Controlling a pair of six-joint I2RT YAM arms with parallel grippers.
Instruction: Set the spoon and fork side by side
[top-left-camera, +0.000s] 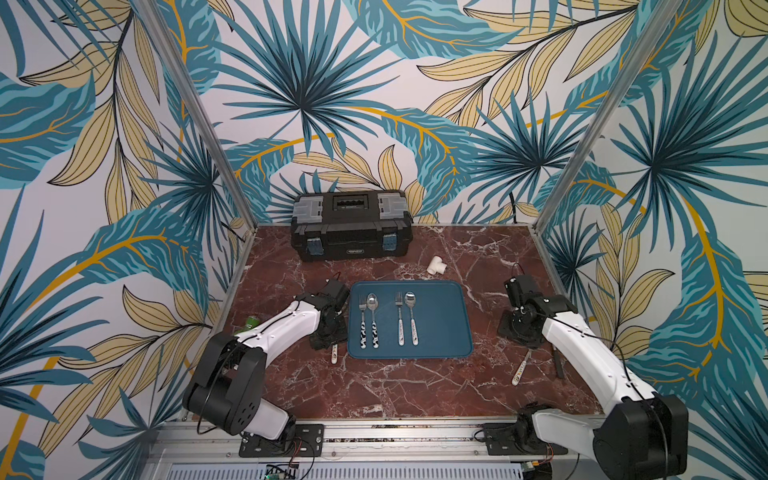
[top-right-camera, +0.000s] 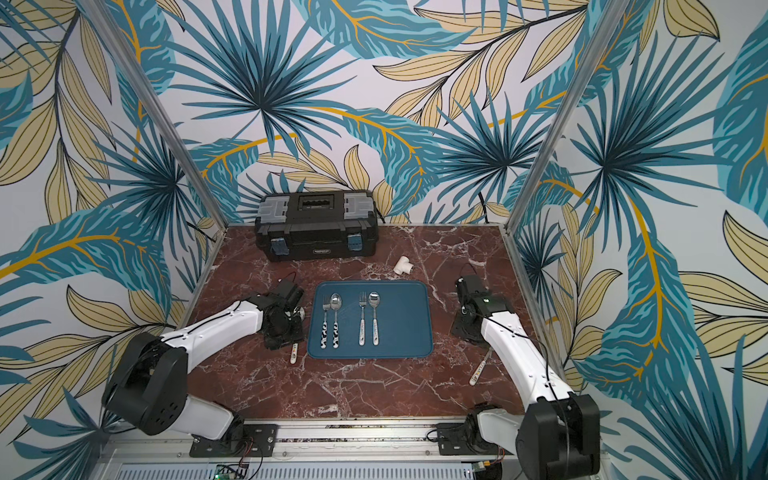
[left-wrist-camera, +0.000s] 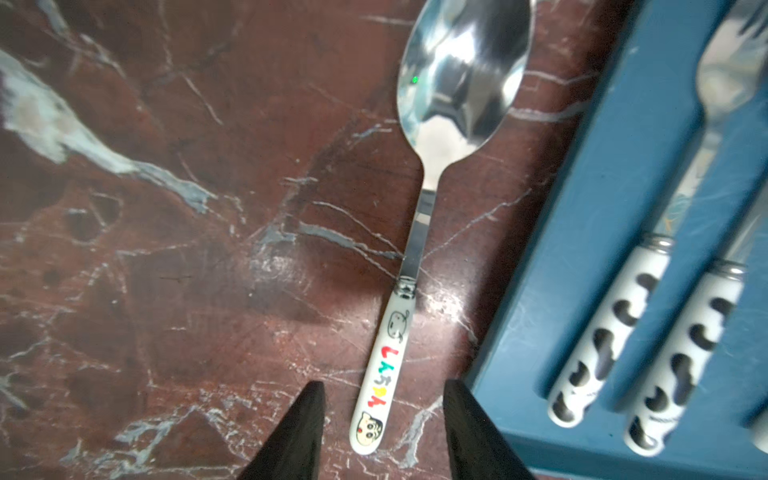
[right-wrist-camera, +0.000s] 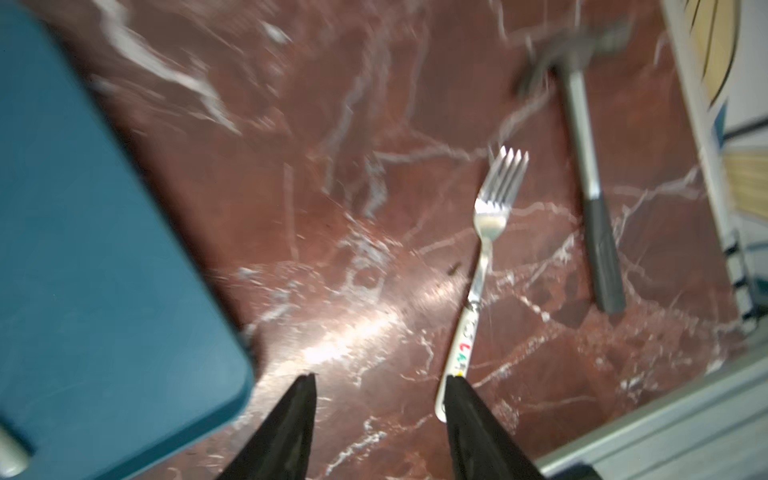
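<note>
On the blue tray (top-left-camera: 444, 324) lie two fork-and-spoon pairs: a cow-print fork (top-left-camera: 362, 324) and spoon (top-left-camera: 373, 324) at the left, a white-handled fork (top-left-camera: 401, 324) and spoon (top-left-camera: 413, 324) nearer the middle. Another spoon (left-wrist-camera: 412, 256), with a coloured pattern on its white handle, lies on the table left of the tray. Above it, my left gripper is open, its fingers either side of the handle end, apart from it. Right of the tray lies a matching fork (right-wrist-camera: 472, 296). My right gripper is partly open above the table, nothing between its fingers, the fork's handle end near its right finger.
A dark hammer (right-wrist-camera: 588, 168) lies right of the loose fork, near the table's right edge. The black toolbox (top-left-camera: 352, 224) stands at the back, with a white pipe fitting (top-left-camera: 436, 265) behind the tray. Free table lies in front of the tray.
</note>
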